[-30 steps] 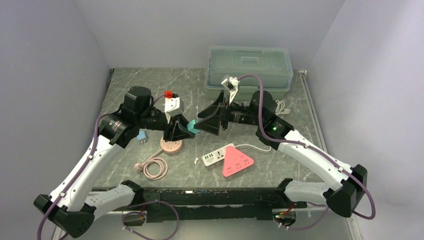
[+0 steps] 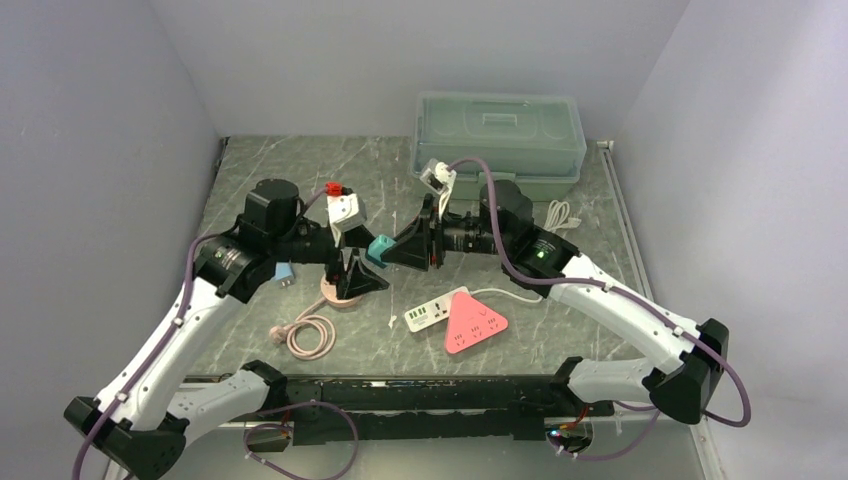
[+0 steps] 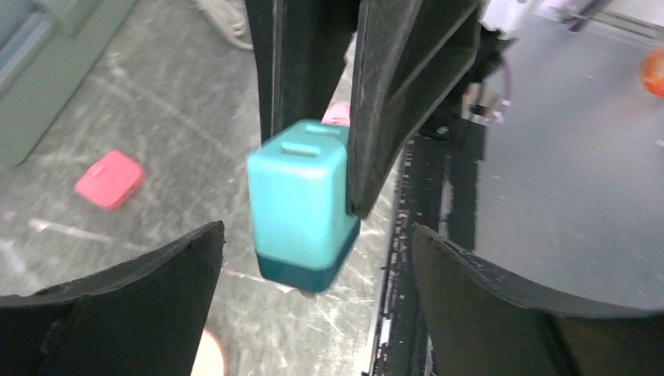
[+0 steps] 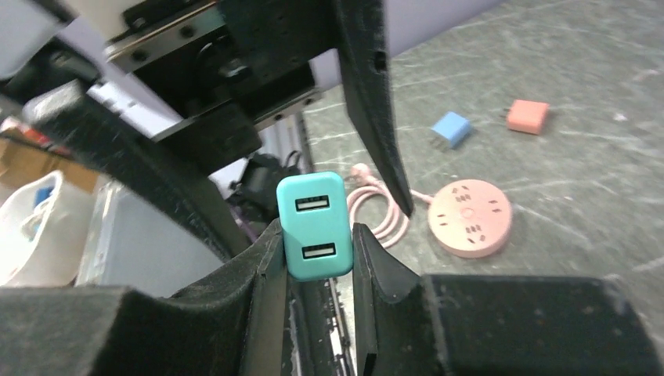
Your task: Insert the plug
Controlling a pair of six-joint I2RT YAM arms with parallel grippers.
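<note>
A teal block-shaped plug [image 4: 317,205] with two USB slots on its visible face is held in the air at the centre of the top view. My right gripper is shut on it, a finger at each side. The left gripper stands open, its fingertips apart on both sides of the plug's lower part without visible contact. No prongs show on the plug. Below are three sockets: a round pink one with a coiled cord [image 4: 470,215], a white power strip [image 2: 428,312] and a triangular pink one [image 2: 472,323].
A blue adapter [image 4: 451,129] and an orange-pink adapter [image 4: 527,115] lie on the grey table beyond the round socket. A red-pink block [image 3: 110,179] is also on the table. The lidded green box [image 2: 498,140] fills the back right.
My left gripper has opened from around the plug. The right gripper's fingers have closed on the plug from wide apart, and the right arm has shifted left with the plug.
</note>
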